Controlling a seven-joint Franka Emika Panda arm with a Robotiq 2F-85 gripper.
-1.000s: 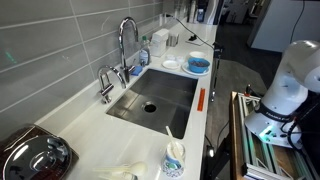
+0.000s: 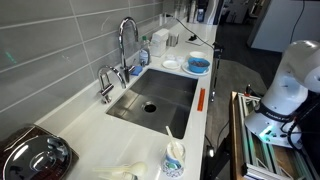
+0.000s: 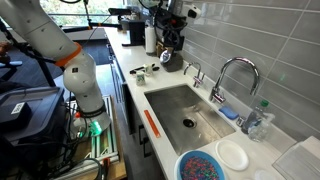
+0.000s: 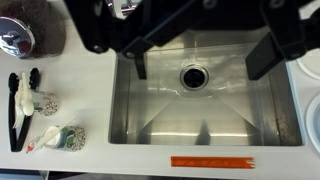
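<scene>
High over the counter, my gripper points down at the steel sink. Its dark fingers are spread wide in the wrist view, and only empty air shows between them. The sink basin looks empty apart from its drain. Along the front rim lies a flat orange strip, which also shows in exterior view 1 as a thin orange bar. A speckled cup with utensils in it stands left of the sink in the wrist view. In exterior view 1 the gripper is out of sight.
A tall faucet rises behind the sink. Beyond the basin sit a blue bowl with multicoloured contents, a white plate and a soap bottle. A dark pot with a glass lid stands at the near end.
</scene>
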